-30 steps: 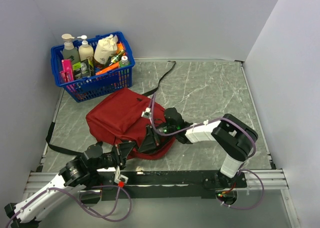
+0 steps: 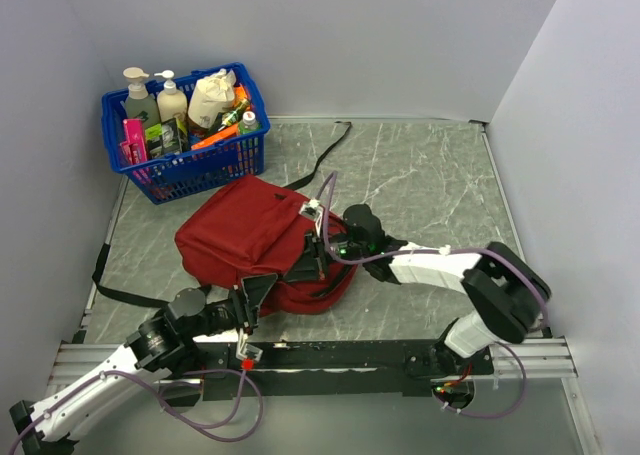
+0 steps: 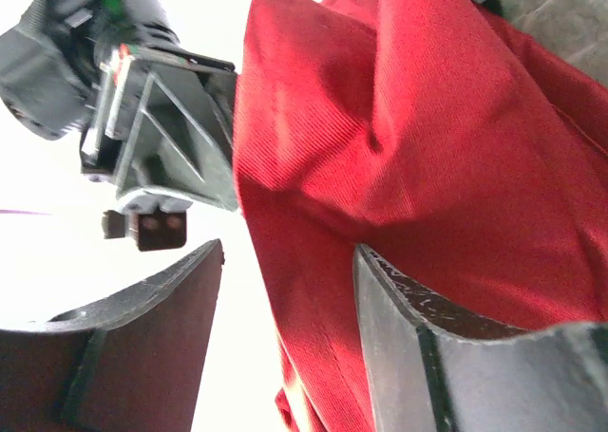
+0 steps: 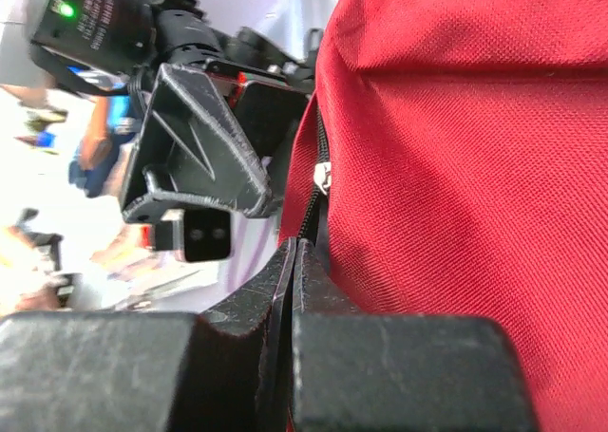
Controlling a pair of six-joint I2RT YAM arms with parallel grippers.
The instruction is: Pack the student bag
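The red bag [image 2: 245, 233] lies rumpled on the table, below the blue basket. At its front edge stands my left gripper, open, with a strip of red cloth visible between and behind its spread fingers. Just to the right, over the bag, my right gripper is shut; nothing clear shows between its tips. Those tips are close to a black zipper along the bag's edge. A pale zipper pull [image 4: 323, 178] sits a little beyond them, apart from the fingers. Whatever is inside the bag is hidden.
Pump bottles, boxes and other goods fill the blue basket [image 2: 205, 171] at the back left. Black straps [image 2: 325, 155] extend from the bag toward the back and left. Both grippers are close together. Bare table [image 2: 430, 190] lies to the right.
My right gripper has moved slightly right, its arm swinging outward. The left gripper has shifted a little right and its fingers look wider apart. The bag has slid slightly right.
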